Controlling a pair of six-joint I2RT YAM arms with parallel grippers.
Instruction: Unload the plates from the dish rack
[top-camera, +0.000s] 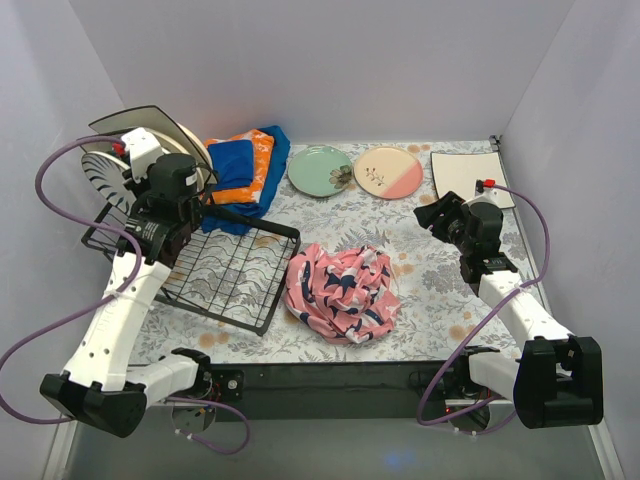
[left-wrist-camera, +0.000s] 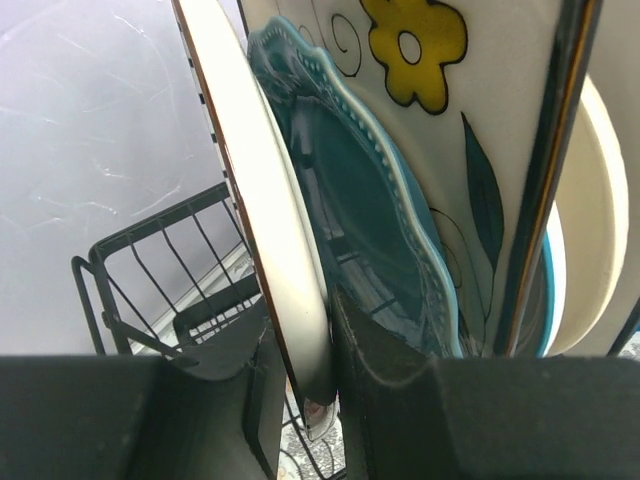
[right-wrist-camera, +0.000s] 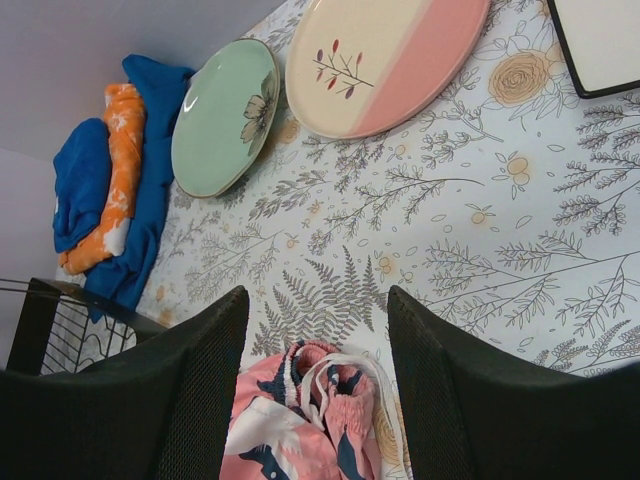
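My left gripper is shut on the lower edge of an upright white plate (left-wrist-camera: 262, 180) in the dish rack (top-camera: 276, 286). Beside it stand a scalloped teal plate (left-wrist-camera: 375, 230) and a square plate with a yellow flower (left-wrist-camera: 510, 90), with further plates behind. In the top view the left arm partly covers these plates at the back left. My right gripper (top-camera: 436, 214) stands open over the patterned mat at the right, empty. A green plate (top-camera: 313, 170), a pink-cream plate (top-camera: 388, 172) and a white square plate (top-camera: 464, 172) lie flat along the back.
Folded blue and orange towels (top-camera: 236, 164) lie beside the rack at the back. A crumpled pink cloth (top-camera: 340, 290) lies at front centre. The patterned mat is clear between the back plates and the right arm.
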